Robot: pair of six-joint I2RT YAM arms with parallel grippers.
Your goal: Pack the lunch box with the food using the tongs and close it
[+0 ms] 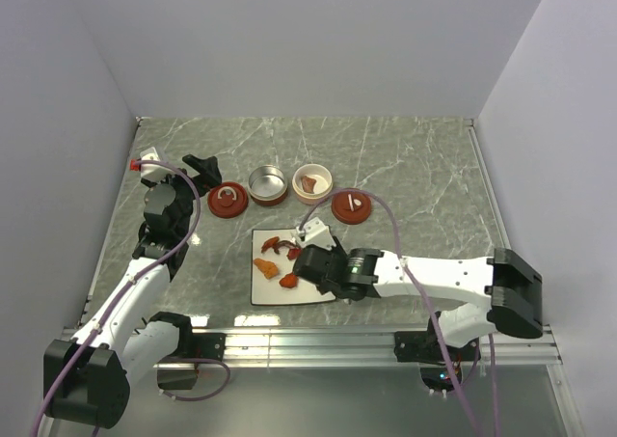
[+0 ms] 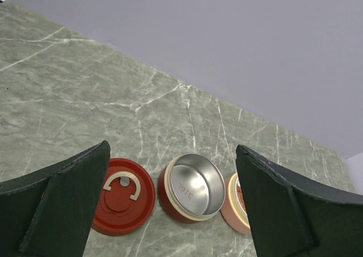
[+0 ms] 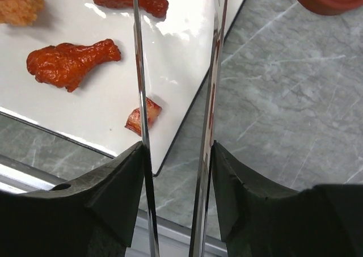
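Observation:
A white board [image 1: 265, 292] holds fried chicken pieces [image 3: 17, 7], drumsticks [image 3: 71, 64] and a small meat piece [image 3: 135, 121]. My right gripper hangs open over it, its long metal tongs around the space near the small piece. Behind the board stand an empty steel container [image 1: 267, 183] and a cream container [image 1: 321, 181] with a piece of food inside. My left gripper [image 1: 202, 172] is raised at the left, open, with nothing between its fingers.
Two red lids [image 1: 228, 205] [image 1: 351, 212] lie either side of the containers. The back and right of the marble table are clear. Walls surround the table.

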